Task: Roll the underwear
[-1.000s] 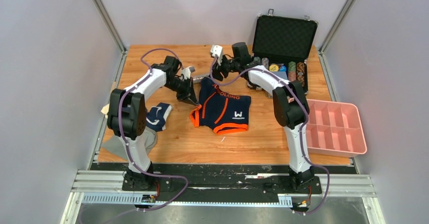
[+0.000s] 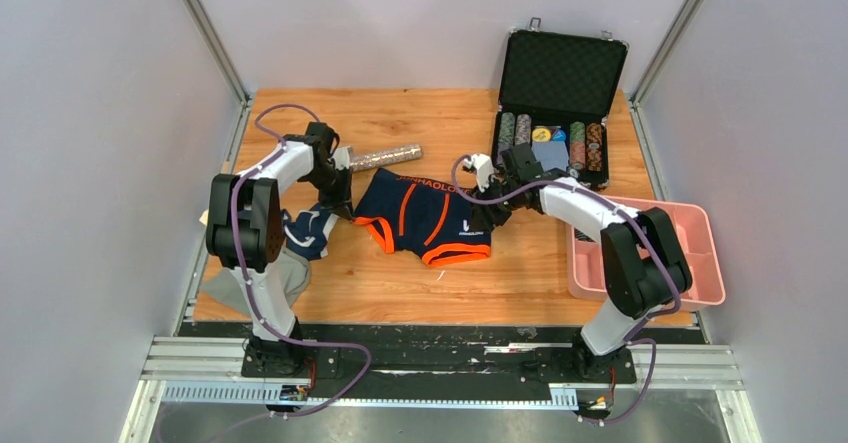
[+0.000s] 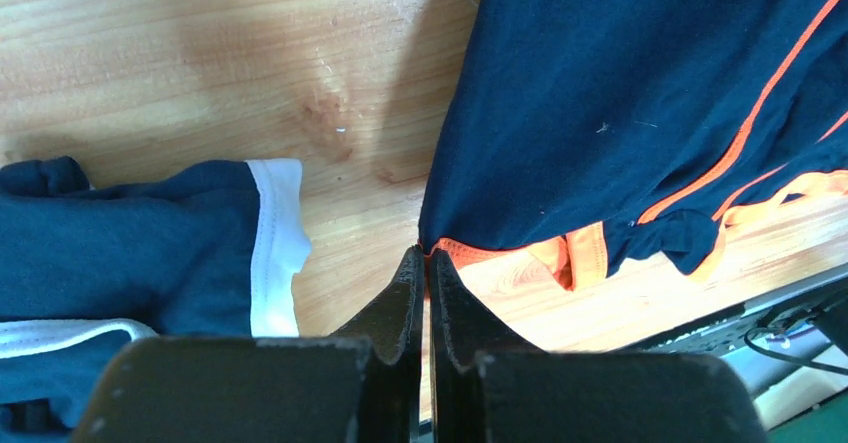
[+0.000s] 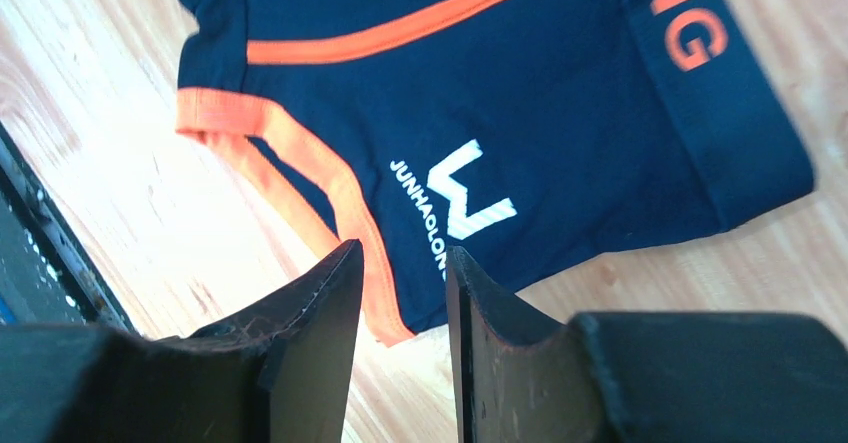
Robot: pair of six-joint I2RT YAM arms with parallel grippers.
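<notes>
Navy underwear (image 2: 420,218) with orange trim, stripes and waistband lettering lies spread on the wooden table. My left gripper is shut at the underwear's left corner, which meets its fingertips; the orange edge touches there. My right gripper is part open over the white logo end of the underwear (image 4: 560,133), by the orange leg band, with no cloth visibly held between its fingers.
Folded navy cloth (image 2: 310,231) and a grey cloth (image 2: 290,278) lie left, a clear tube (image 2: 385,158) behind, a chip case (image 2: 560,73) back right, a pink bin (image 2: 690,253) right. Front middle table is clear.
My left gripper moved left, and the underwear's left end is laid out flatter and further left. My right gripper moved from the back down to the underwear's right end.
</notes>
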